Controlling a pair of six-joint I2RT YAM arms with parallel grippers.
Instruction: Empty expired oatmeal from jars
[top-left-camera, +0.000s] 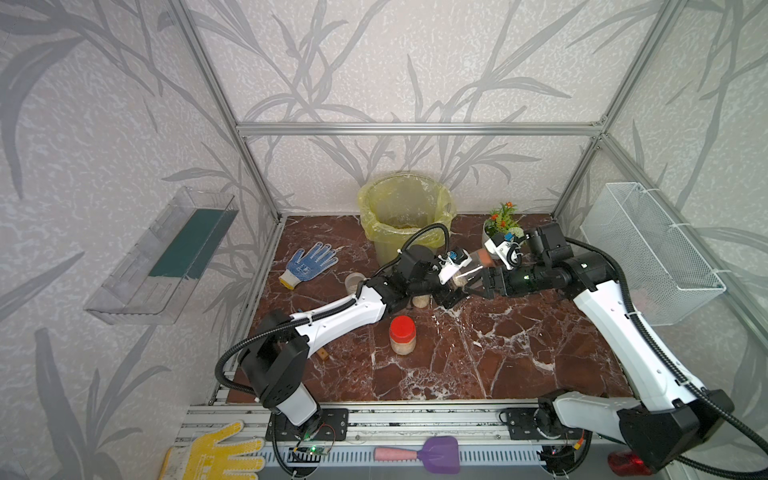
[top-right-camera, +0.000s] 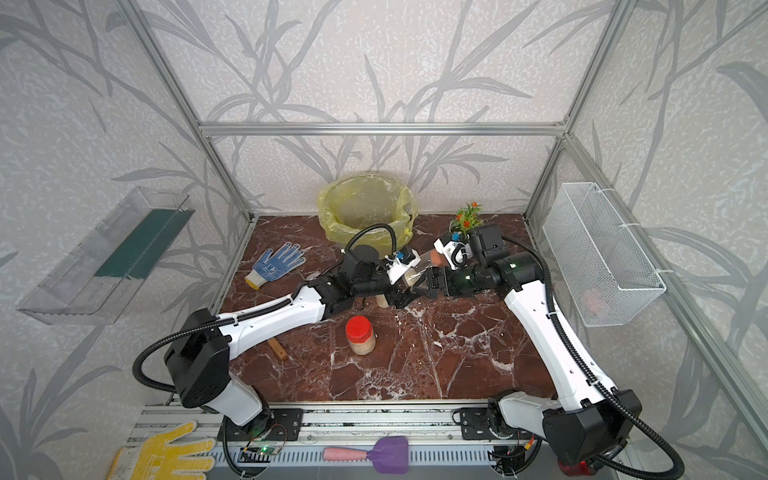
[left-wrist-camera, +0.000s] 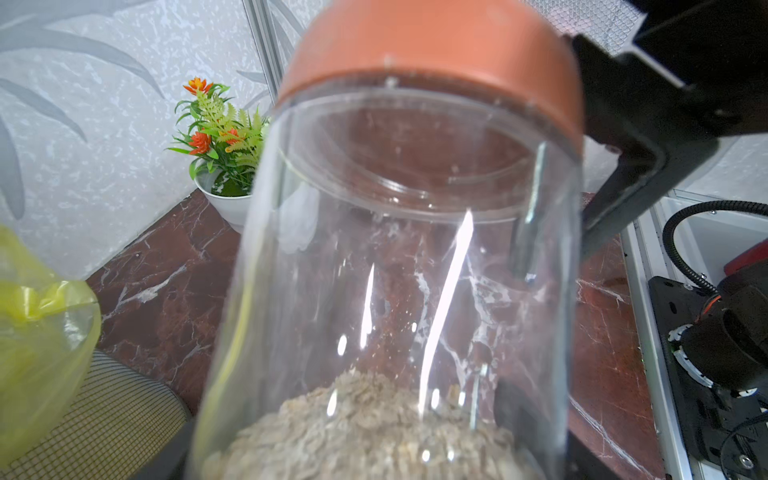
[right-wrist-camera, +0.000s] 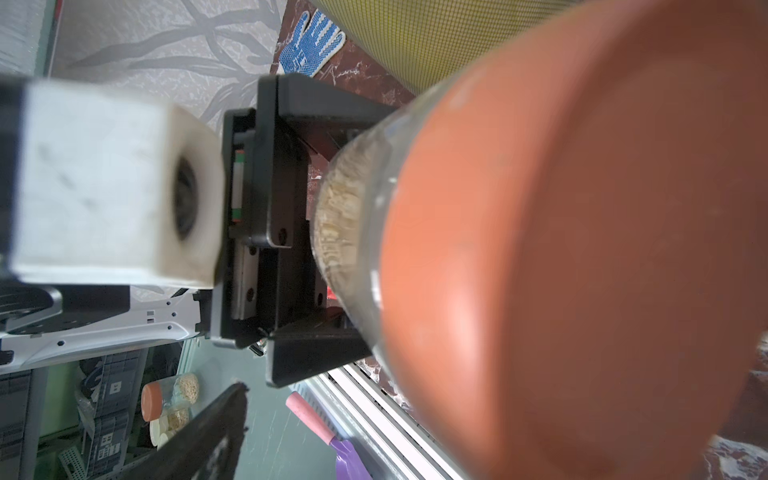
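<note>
A glass jar (left-wrist-camera: 384, 320) with an orange lid (left-wrist-camera: 432, 48) and oatmeal (left-wrist-camera: 376, 440) in its lower part hangs tilted above the table. My left gripper (top-left-camera: 457, 281) is shut on its lower part; in the right wrist view its black fingers (right-wrist-camera: 320, 344) lie on either side of the glass. Close to the lid end is my right gripper (top-left-camera: 488, 278), open, with one finger (left-wrist-camera: 640, 180) beside the lid in the left wrist view. Another oatmeal jar with a red lid (top-left-camera: 402, 328) stands upright on the table. The lined bin (top-left-camera: 376, 240) is behind the left gripper.
A blue glove (top-left-camera: 310, 262) lies at the left and a flower pot (top-left-camera: 494, 233) stands at the back right. Small pale round items (top-left-camera: 354, 281) are partly hidden by the left arm. Wire baskets hang at both sides. The front right table is clear.
</note>
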